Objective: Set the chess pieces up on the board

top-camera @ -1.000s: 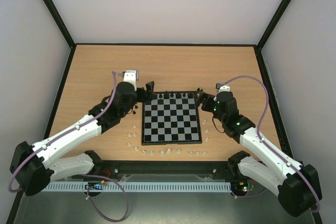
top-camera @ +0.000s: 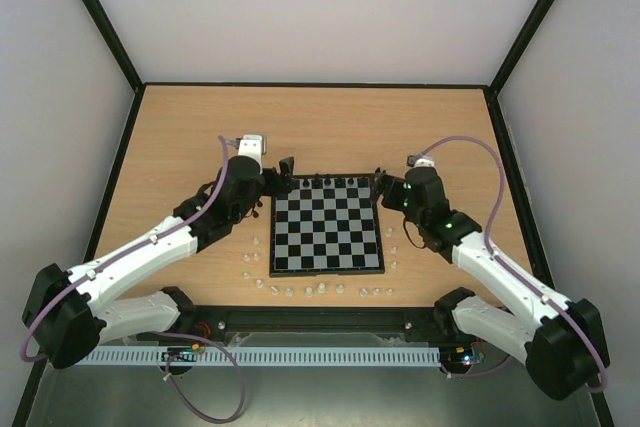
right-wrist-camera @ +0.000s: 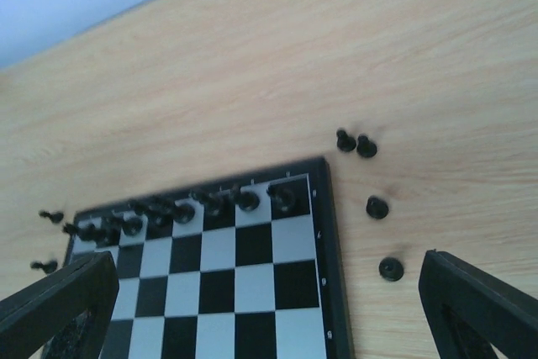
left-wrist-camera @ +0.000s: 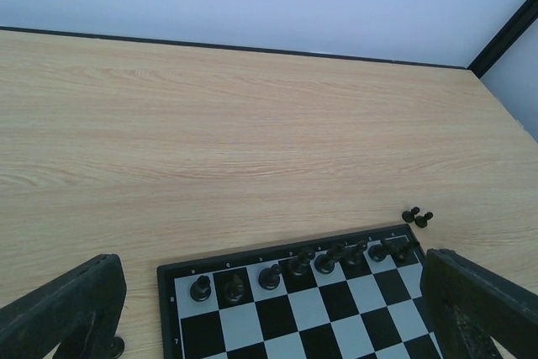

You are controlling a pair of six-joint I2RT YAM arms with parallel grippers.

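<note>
The chessboard (top-camera: 325,237) lies centred on the table, dark pieces standing along its far row, such as the pawn-like piece (left-wrist-camera: 200,288) at one end. My left gripper (top-camera: 285,169) is open above the board's far left corner. My right gripper (top-camera: 379,183) is open above the far right corner; nothing shows between its fingers. Loose dark pieces (right-wrist-camera: 377,207) stand beside and behind the board. Light pieces (top-camera: 320,287) are scattered along the near side and both sides of the board.
The wooden table (top-camera: 200,117) is otherwise clear behind the board. Dark frame rails and walls (top-camera: 510,177) bound it at back and sides.
My right arm has shifted slightly, its wrist a little higher in the top view. The left arm has moved very slightly. The pieces look unchanged.
</note>
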